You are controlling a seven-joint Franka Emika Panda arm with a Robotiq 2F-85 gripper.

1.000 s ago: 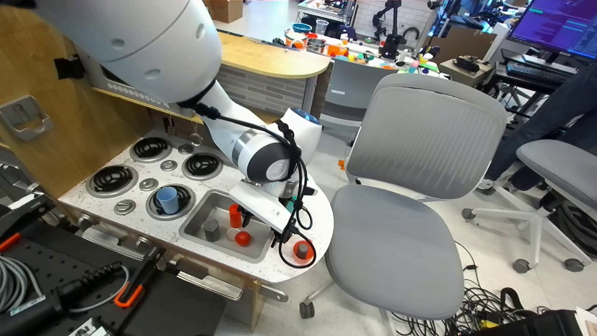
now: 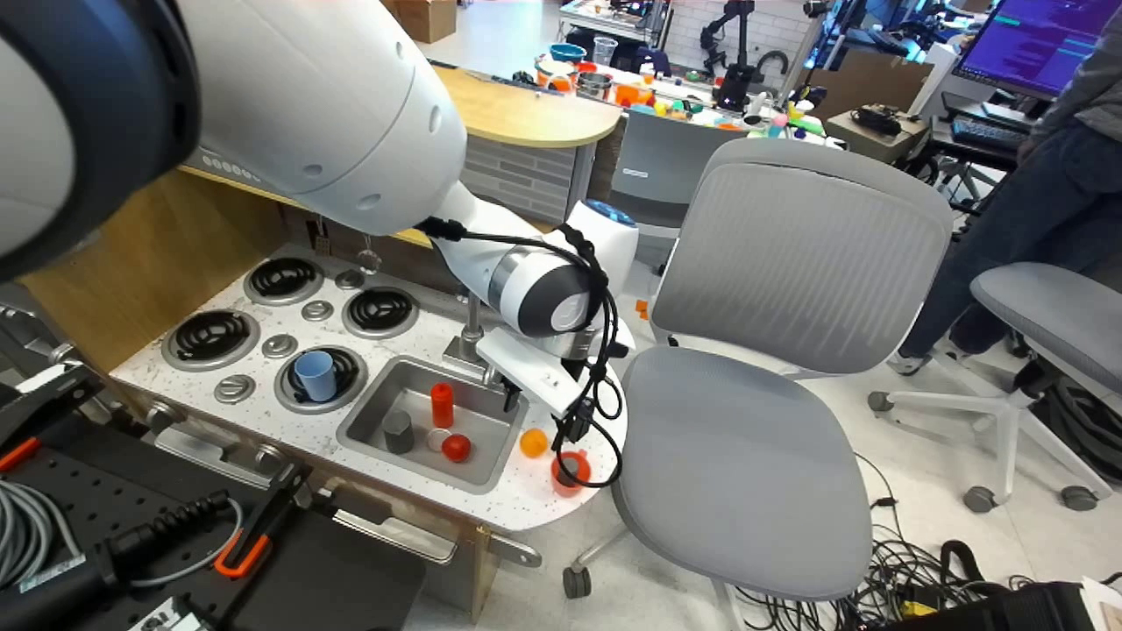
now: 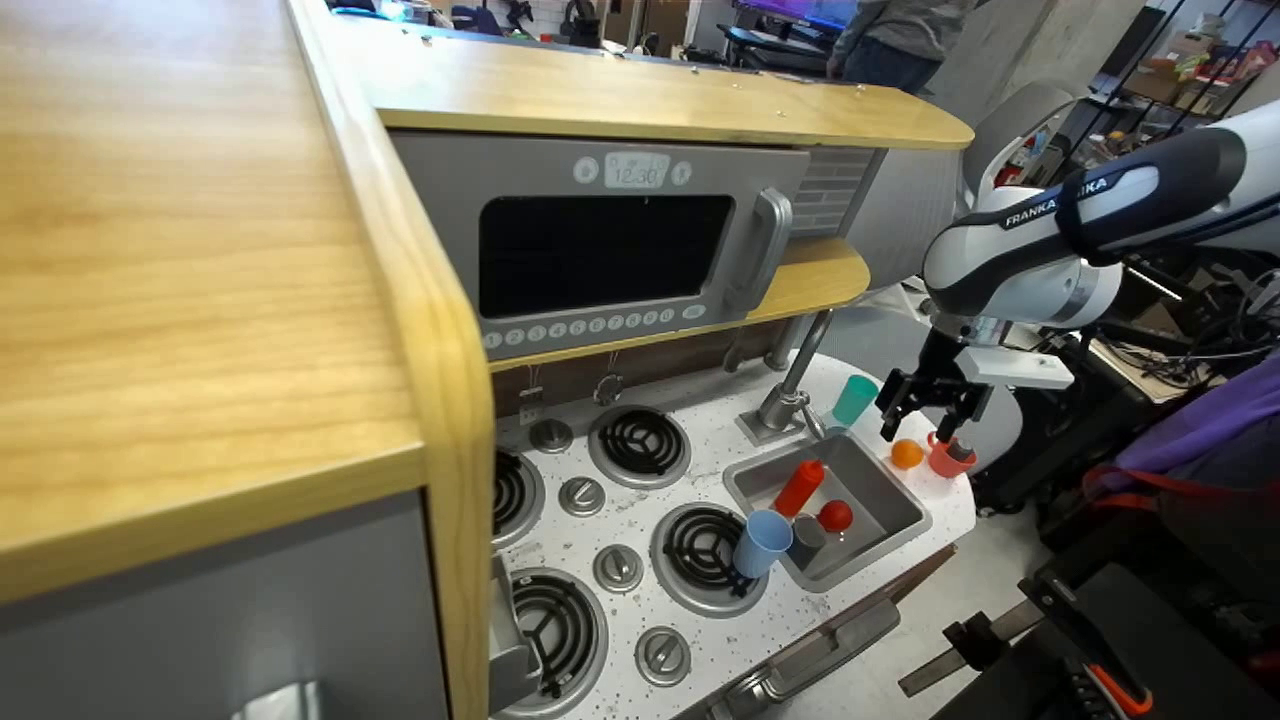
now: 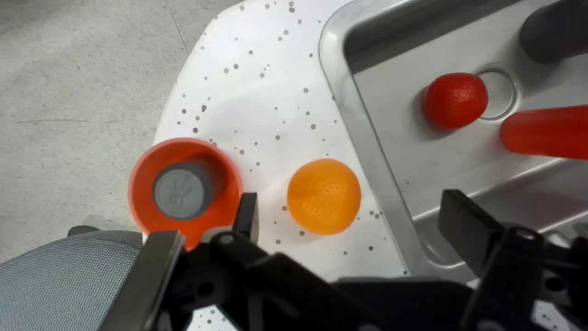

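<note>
My gripper (image 3: 917, 425) stands open above the right end of the counter, with nothing held. Spread wide in the wrist view, its fingers (image 4: 463, 220) frame an orange (image 4: 324, 196), which rests on the speckled counter beside the sink. Close by, near the counter's rounded edge, is a red cup (image 2: 570, 472) with a grey cylinder (image 4: 180, 193) inside. The sink (image 2: 483, 470) holds a red bottle (image 2: 442, 406), a red tomato-like ball (image 4: 455, 99) and a dark grey cup (image 2: 397, 431).
A light blue cup (image 2: 316, 375) stands on a burner. Behind the sink rises a faucet (image 3: 786, 402), with a teal cup (image 3: 854, 400) near it. A grey chair (image 2: 744, 463) adjoins the counter's right end. The microwave (image 3: 612, 240) overhangs the back.
My arm and gripper have shifted right, from over the sink's right side toward the red cup. In exterior view 1 the orange now shows, while the teal cup has become hidden.
</note>
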